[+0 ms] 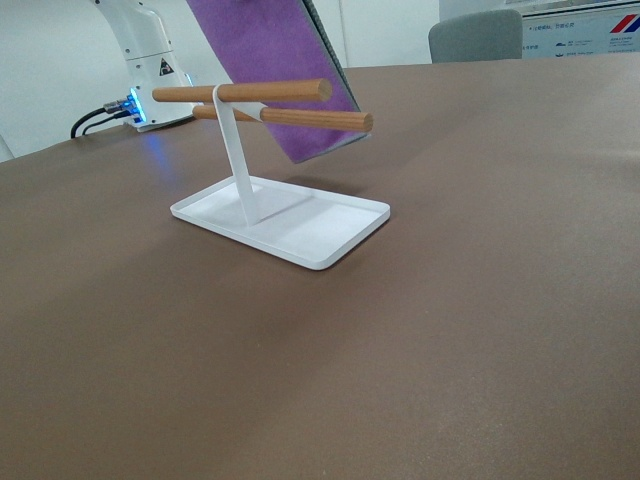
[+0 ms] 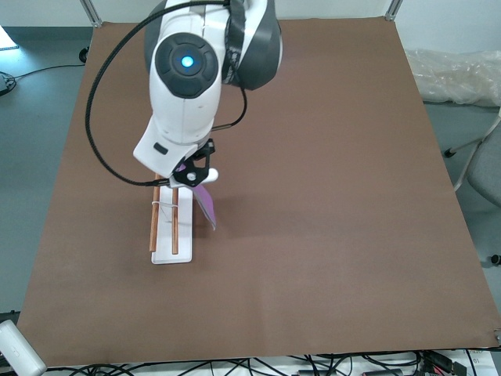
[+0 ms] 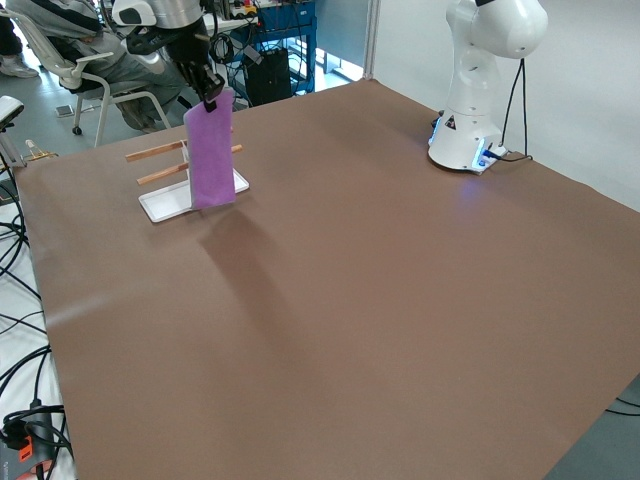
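Note:
A purple cloth (image 2: 203,204) (image 1: 275,50) (image 3: 212,155) hangs from my gripper (image 3: 208,100), which is shut on its upper edge. The cloth is beside and partly over a small rack with two wooden bars (image 1: 280,90) on a white tray base (image 2: 172,247) (image 1: 310,240); whether it touches the bars is unclear. In the left view my fingertips are mostly hidden by the arm's white housing.
The brown table (image 2: 329,235) is clear around the rack. My own white arm (image 3: 465,130) stands at the table's edge. Cables run along the side, and chairs stand beyond the table.

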